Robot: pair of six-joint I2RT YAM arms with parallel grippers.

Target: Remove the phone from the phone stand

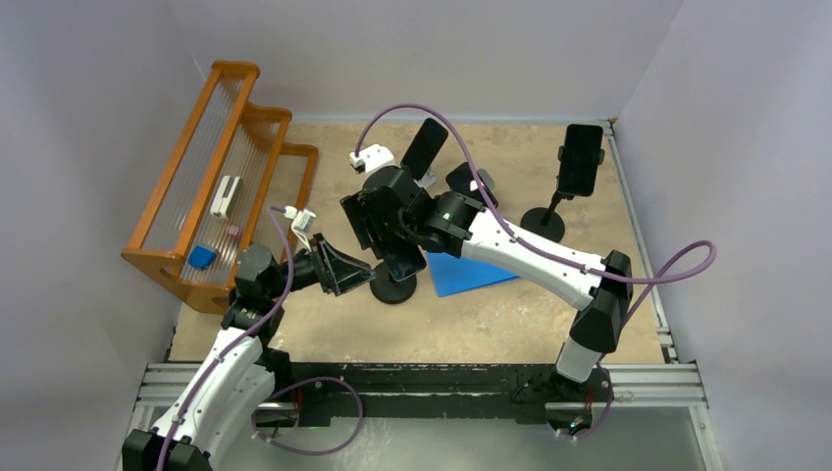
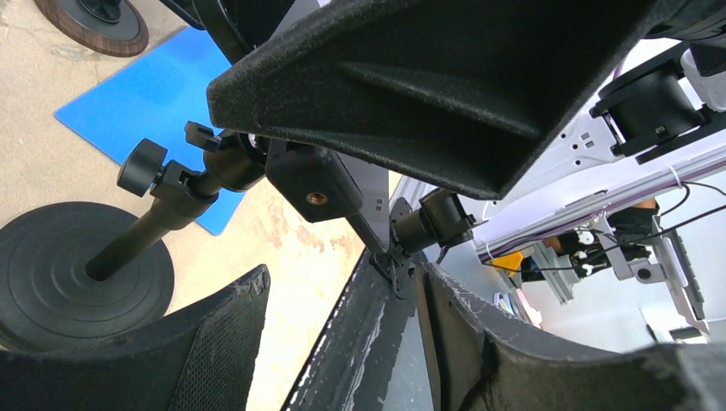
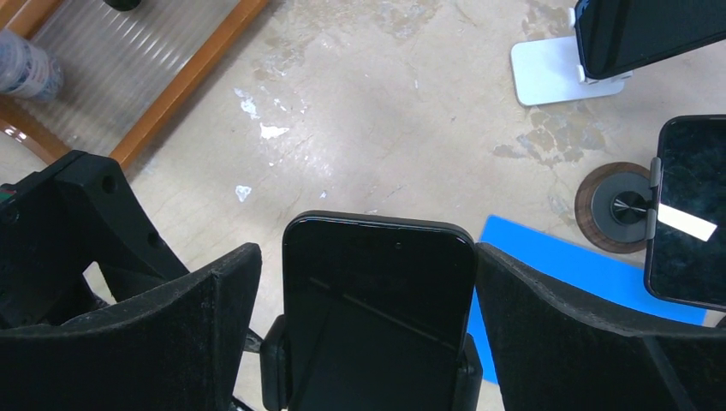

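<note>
A black phone (image 3: 378,300) sits in the holder of a stand with a round black base (image 2: 60,282), above the table's middle left. My right gripper reaches over it from above, a finger on either side of the phone; whether they touch it I cannot tell. My left gripper is just left of the stand (image 1: 390,290), its fingers apart with nothing between them, facing the stand's pole and clamp.
Another phone on a stand (image 1: 579,157) stands at the right, with two more (image 3: 651,34) (image 3: 687,214) at the back. A blue mat (image 1: 466,280) lies centrally. A wooden rack (image 1: 222,69) fills the left side. The front table is clear.
</note>
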